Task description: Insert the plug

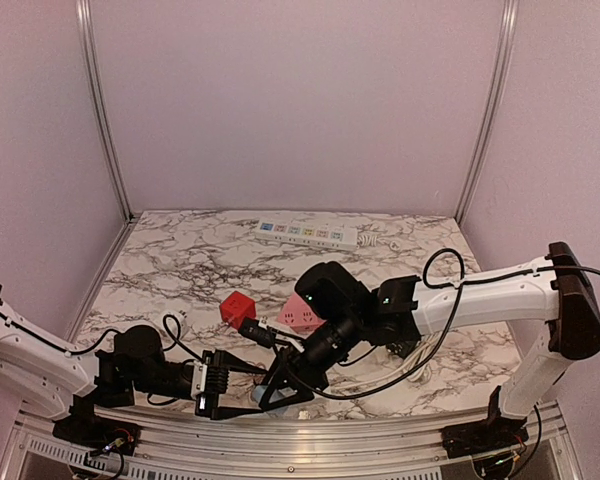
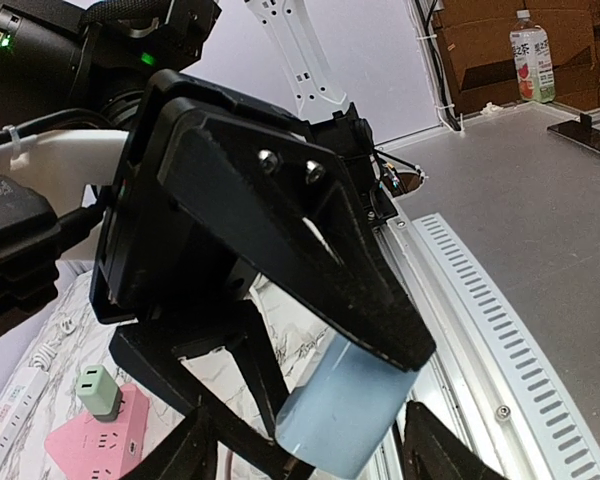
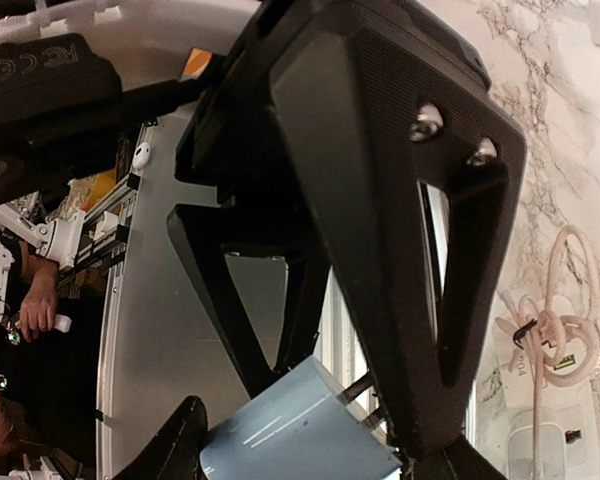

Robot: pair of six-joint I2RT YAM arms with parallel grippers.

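Observation:
A light blue plug with metal prongs, seen in the right wrist view (image 3: 295, 430), is between the two grippers at the table's front centre. My right gripper (image 1: 280, 390) is around it, one finger pressed near its top. My left gripper (image 1: 230, 385) reaches in from the left, its fingertips at the plug's sides. Whether either is firmly closed on it is unclear. A pink socket block (image 1: 298, 312) lies behind the right arm, with a green block (image 2: 99, 392) on it in the left wrist view.
A red cube (image 1: 236, 308) sits left of centre. A white power strip (image 1: 305, 235) lies at the back. Coiled cables (image 3: 560, 340) lie at the right. The back and left of the table are mostly clear.

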